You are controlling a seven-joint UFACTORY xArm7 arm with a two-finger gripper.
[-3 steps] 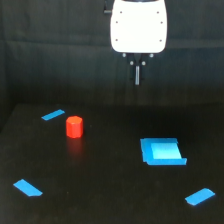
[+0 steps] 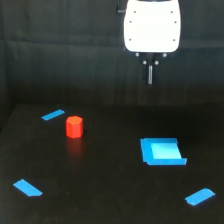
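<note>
A small red block [image 2: 74,127] stands on the dark table, left of centre. To the right lies a light square [image 2: 165,151] framed by blue tape [image 2: 146,149], with nothing on it. My gripper [image 2: 150,78] hangs high at the top, beneath a white plate [image 2: 152,25]. It is well above and to the right of the red block, touching nothing on the table. Its fingers are too small and dark to show how they stand. I see no object at their tips.
Blue tape strips mark the table at the back left [image 2: 53,115], front left [image 2: 27,188] and front right [image 2: 200,197]. Between the block and the square the table is clear. A dark curtain [image 2: 60,60] hangs behind.
My gripper and its white plate have shifted to the right. The red block and the taped square have not moved.
</note>
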